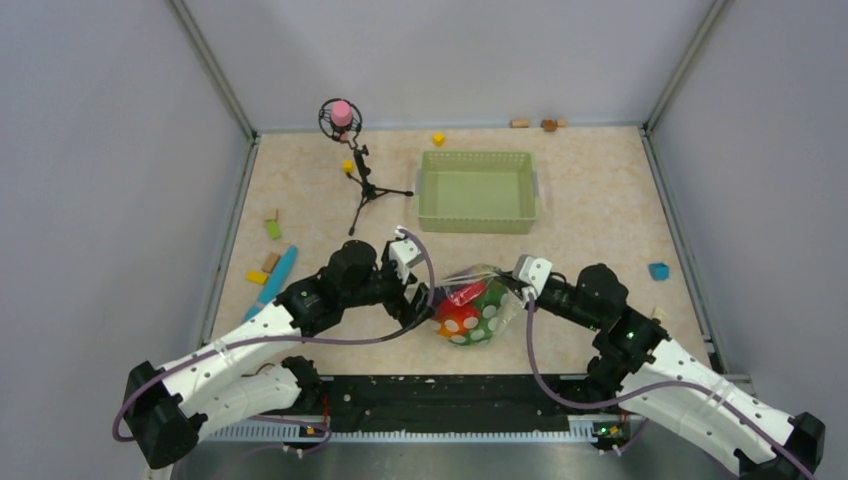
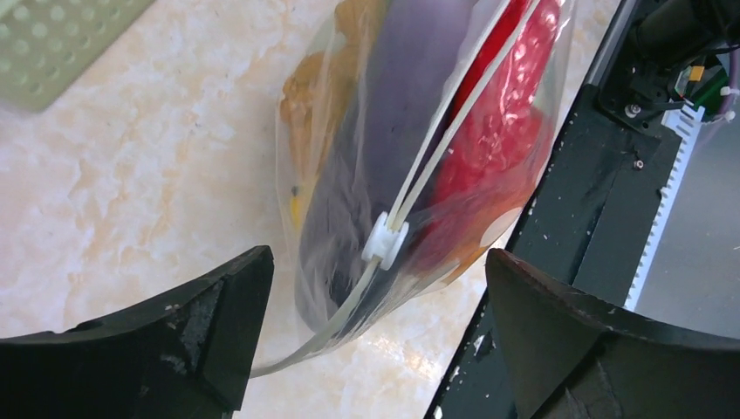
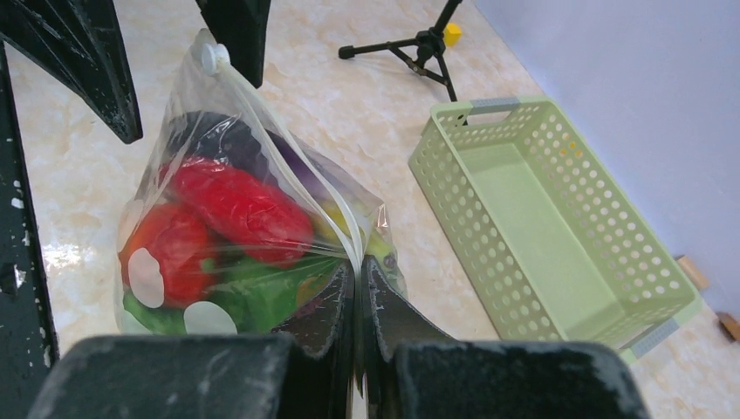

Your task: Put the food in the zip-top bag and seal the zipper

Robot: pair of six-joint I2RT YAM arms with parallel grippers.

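Observation:
The clear zip bag (image 1: 467,315) holds red, green, purple and yellow food and hangs near the table's front middle. Its zipper strip runs diagonally, with the white slider (image 2: 385,241) toward the left end. My left gripper is open around that end, its fingers either side of the strip near the slider. My right gripper is shut on the other end of the zipper strip, which passes down between its fingertips.
A green basket (image 1: 478,190) stands behind the bag. A black tripod stand (image 1: 368,190) is at back left. Small blocks and a blue object (image 1: 275,275) lie at the left.

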